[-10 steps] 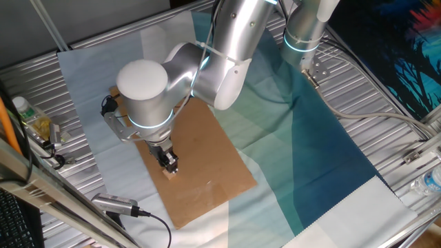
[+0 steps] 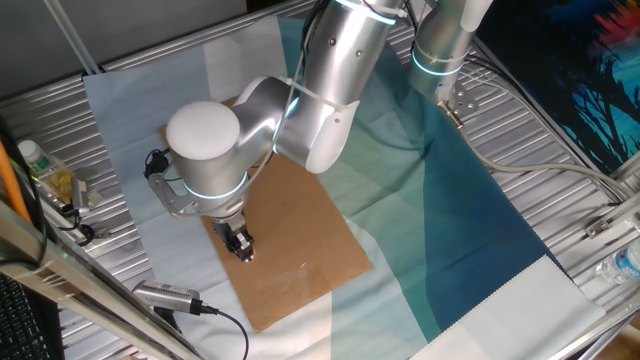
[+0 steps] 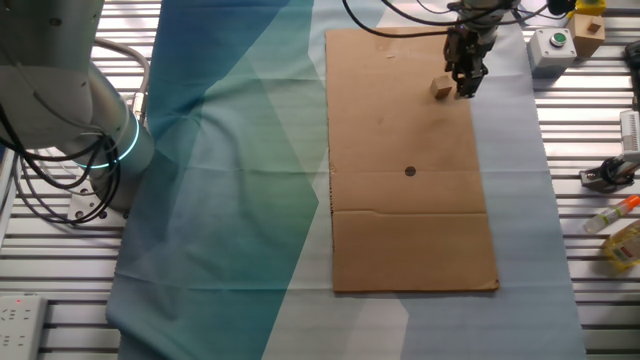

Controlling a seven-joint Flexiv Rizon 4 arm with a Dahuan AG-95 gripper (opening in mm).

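A small wooden block (image 3: 441,87) is near the top right of the brown cardboard sheet (image 3: 400,250) in exterior view 2. My gripper (image 3: 464,84) hangs immediately to its right in that view, fingertips low over the sheet's edge. Whether the fingers touch the block cannot be made out. In exterior view 1 the gripper (image 2: 245,258) points down at the cardboard (image 2: 300,235), and the block is not clearly visible there. The fingers are too small and dark to show their opening. A dark round spot (image 3: 410,171) marks the middle of the sheet.
A grey box with a green button (image 3: 552,45) and another wooden block (image 3: 586,32) stand off the cloth at the upper right. A silver cylindrical device (image 2: 168,297) with a cable lies near the sheet's front left. Most of the cardboard is clear.
In exterior view 1 my gripper has shifted slightly left and down the picture. The light block patch seen by its fingertips a second ago is now mostly hidden.
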